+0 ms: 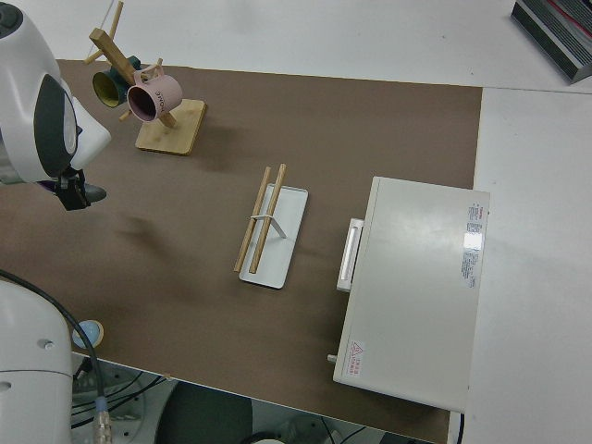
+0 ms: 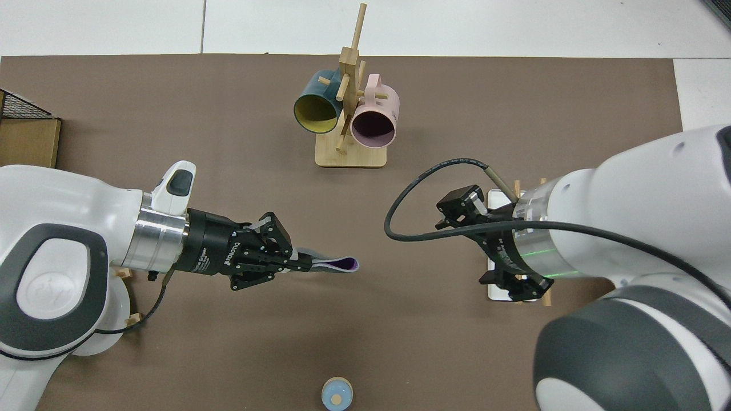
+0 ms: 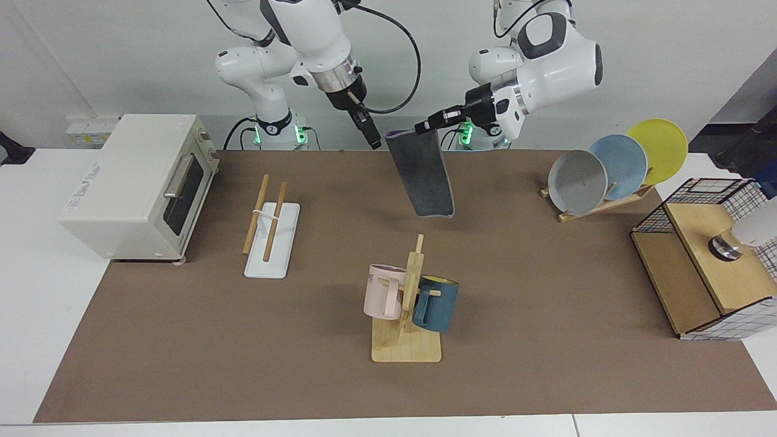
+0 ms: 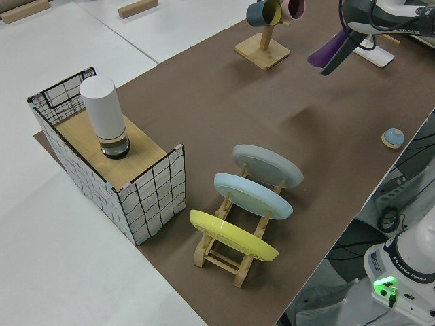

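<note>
My left gripper (image 2: 296,257) points right over the middle of the table, shut on a cloth (image 3: 422,175), dark grey with a purple side (image 4: 326,51), which hangs down in the camera left view. My right gripper (image 3: 369,135) is near it, pointing down; in the top view its arm hides the fingertips, and I cannot tell whether it is open or shut. A wooden tree (image 2: 349,157) at the back holds a teal mug (image 2: 315,96) and a pink mug (image 2: 384,103).
A white two-stick rack (image 1: 287,222), a white oven (image 1: 416,277), a rack of plates (image 4: 251,200) and a wire shelf (image 4: 143,210) with a cylinder (image 4: 102,109) surround the working area. A small blue disc (image 2: 336,397) lies at the front.
</note>
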